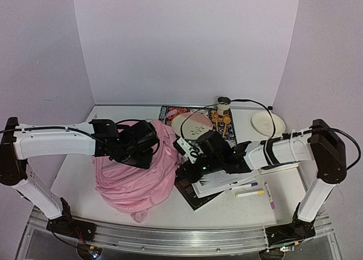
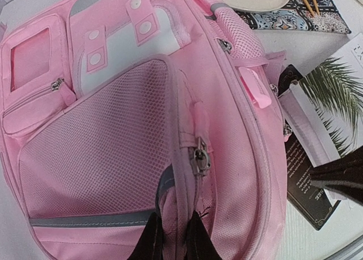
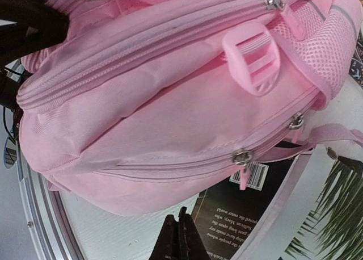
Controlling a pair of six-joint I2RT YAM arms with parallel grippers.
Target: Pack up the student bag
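Note:
A pink backpack [image 1: 136, 189] lies at the left of the table, its mesh-lined front compartment [image 2: 113, 141] gaping in the left wrist view. My left gripper is shut on a zippered fabric edge of that backpack. Beside the bag's right side, my right gripper is shut, with nothing showing between its fingertips. Under and beside it lie a black book [image 3: 221, 214] with a barcode, and a white book [image 3: 334, 226] with palm leaves overlapping it. The right arm covers part of the books in the top view.
Markers, one of them yellow [image 1: 249, 193] and one pink [image 1: 269, 196], lie at the front right. Plates [image 1: 268, 124], a patterned mat [image 1: 227, 136] and a cup [image 1: 223, 105] stand at the back. The front edge is clear between bag and markers.

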